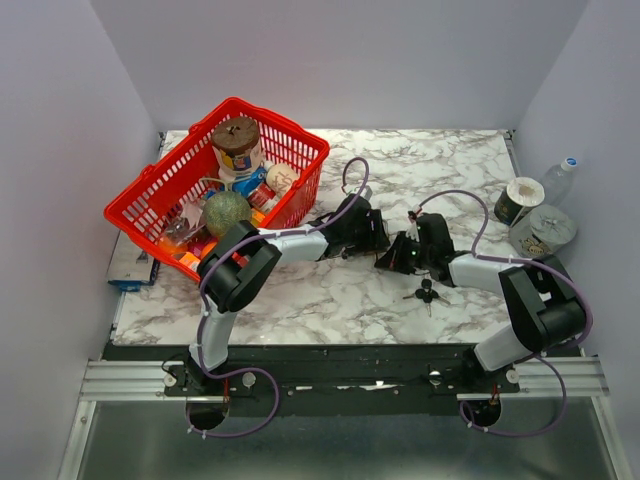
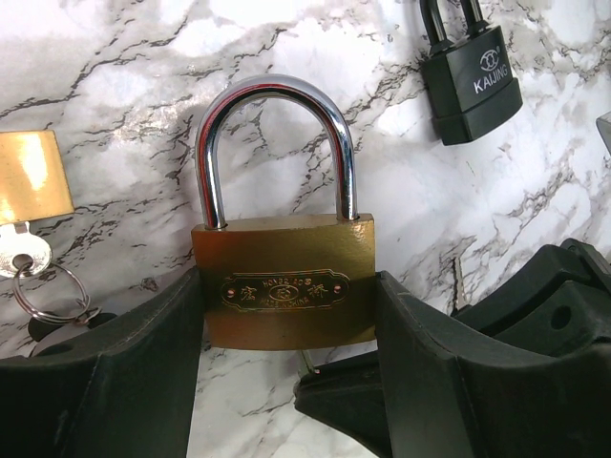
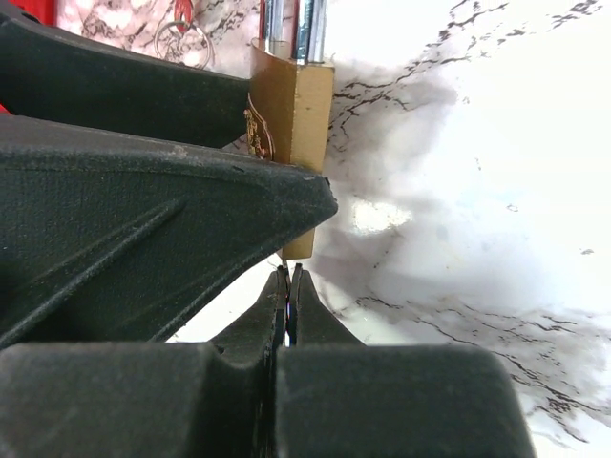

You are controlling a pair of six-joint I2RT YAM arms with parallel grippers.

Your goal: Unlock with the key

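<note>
A brass padlock with a closed-looking steel shackle is held between the fingers of my left gripper, which is shut on it; in the right wrist view its side (image 3: 310, 114) faces me. My right gripper is shut at the padlock's bottom; a thin metal strip, apparently the key, shows at that underside in the left wrist view (image 2: 305, 363), largely hidden. From above, both grippers, left (image 1: 368, 236) and right (image 1: 390, 255), meet near the middle of the table.
A black KAIJING padlock (image 2: 473, 86), another brass padlock (image 2: 29, 176) and keys on a ring (image 2: 21, 253) lie around. A red basket (image 1: 310, 150) fills the back left; cans (image 1: 540, 232) and a bottle (image 1: 560, 180) stand at right. The front table is fairly clear.
</note>
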